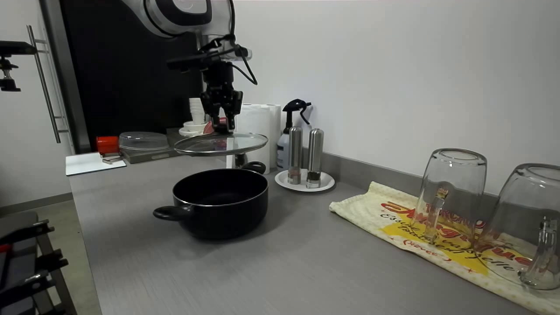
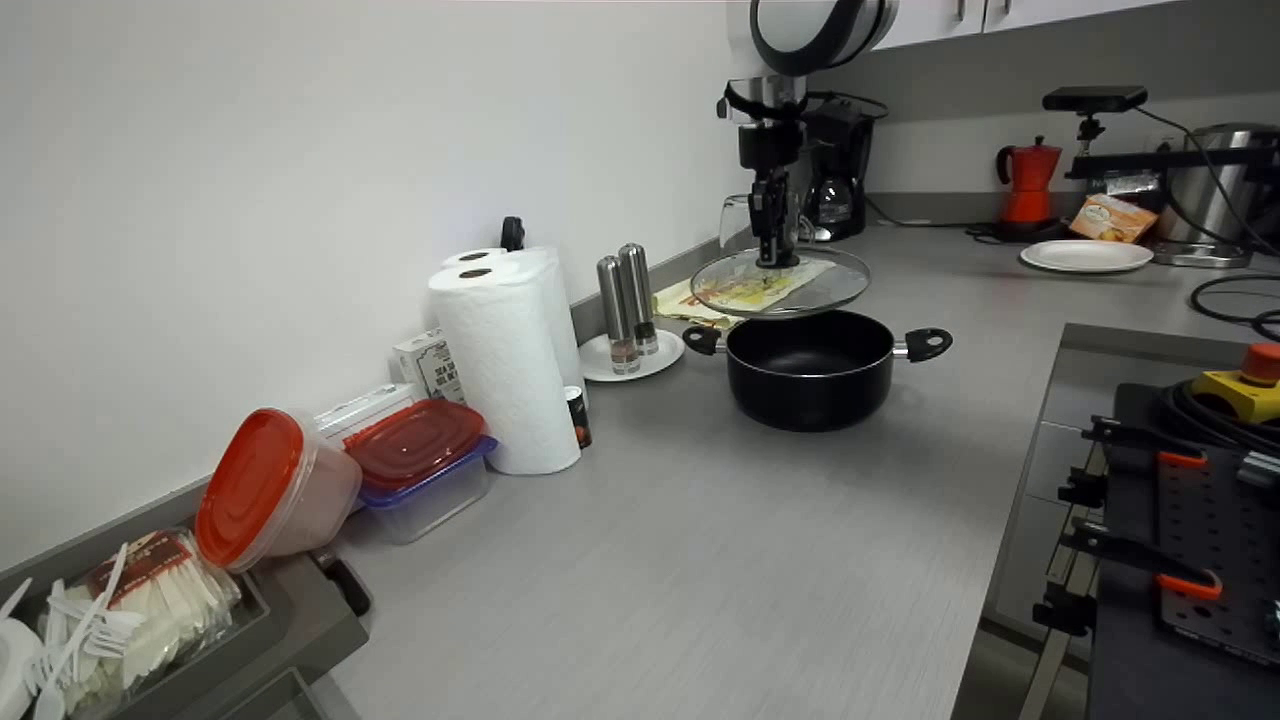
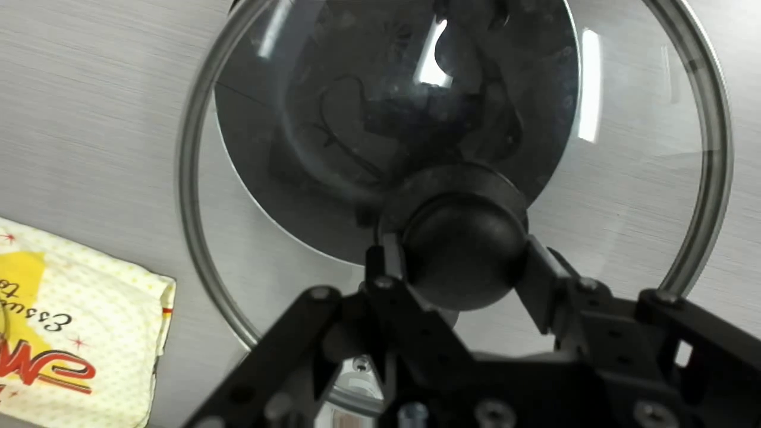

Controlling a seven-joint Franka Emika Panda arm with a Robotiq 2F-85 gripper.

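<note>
A round glass lid (image 1: pixel 246 142) with a metal rim hangs level above the black two-handled pot (image 1: pixel 220 218), apart from it. My gripper (image 1: pixel 224 125) is shut on the lid's black knob (image 3: pixel 464 249), which shows between the fingers in the wrist view. Through the glass, the pot's dark inside (image 3: pixel 299 178) appears off-centre under the lid. In exterior view 2 the lid (image 2: pixel 780 300) floats over the pot (image 2: pixel 810 384), whose open top faces up. No contents can be made out in the pot.
Two steel grinders (image 1: pixel 313 157) stand on a white plate (image 1: pixel 329 184) near the wall. Paper towel rolls (image 2: pixel 504 372) stand by the wall, and upturned glass mugs (image 1: pixel 454 189) rest on a yellow cloth (image 1: pixel 362 205). Much of the counter (image 2: pixel 720 588) is clear.
</note>
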